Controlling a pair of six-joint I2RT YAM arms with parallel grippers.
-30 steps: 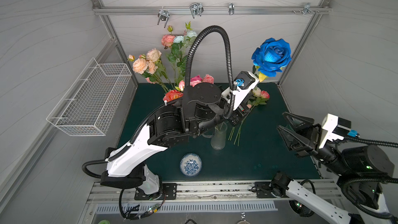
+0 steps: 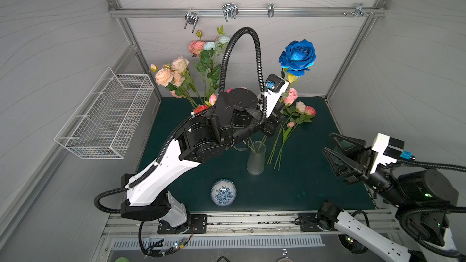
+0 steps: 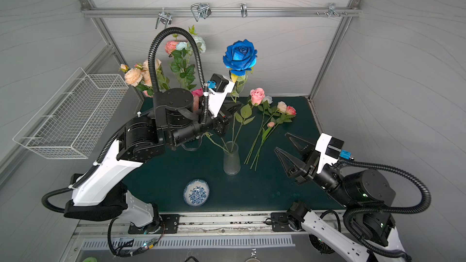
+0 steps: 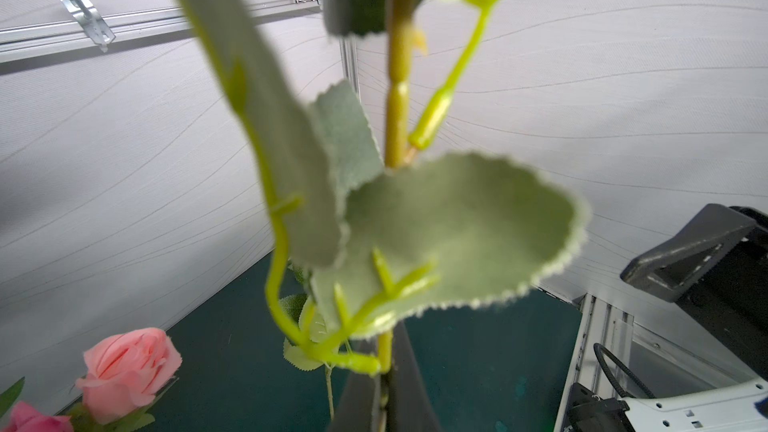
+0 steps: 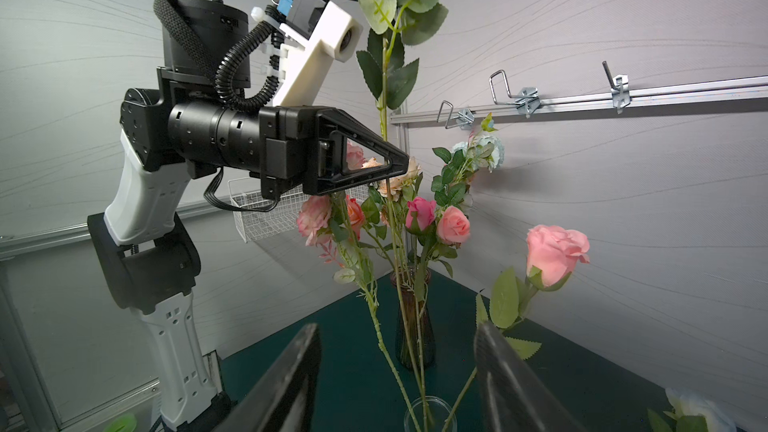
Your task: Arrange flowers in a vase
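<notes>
A tall blue rose (image 2: 297, 57) stands upright above the glass vase (image 3: 231, 164), my left gripper shut on its leafy stem (image 4: 397, 104). The top left view puts the vase in the table's middle, with flower stems in it. Other pink and peach roses (image 5: 453, 226) stand behind; in the right wrist view a dark vase (image 5: 416, 328) holds some. My right gripper (image 3: 284, 148) is open and empty at the right, facing the vase.
Loose roses (image 3: 284, 108) lie on the right of the dark table (image 2: 320, 174). A blue-patterned dish (image 2: 223, 192) sits at the front. A wire basket (image 2: 104, 116) hangs on the left wall. The front right of the table is clear.
My left gripper has sunk and moved back, and the blue rose has shifted left with it. The right arm has barely moved.
</notes>
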